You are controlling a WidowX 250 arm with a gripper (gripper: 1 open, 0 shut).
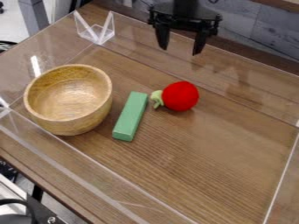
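Note:
My gripper (184,35) hangs at the top centre of the camera view over the bare back of the wooden table, open with its two dark fingers apart. Below it sits a red round object (180,96) with a small pale green piece (156,99) at its left side. A green rectangular bar (129,116) lies to the left and nearer. A tan bowl (66,98) stands on the left.
The wooden table (211,166) is clear on the right and at the front. A clear plastic object (96,28) is at the back left. A dark object (12,210) shows at the bottom left corner.

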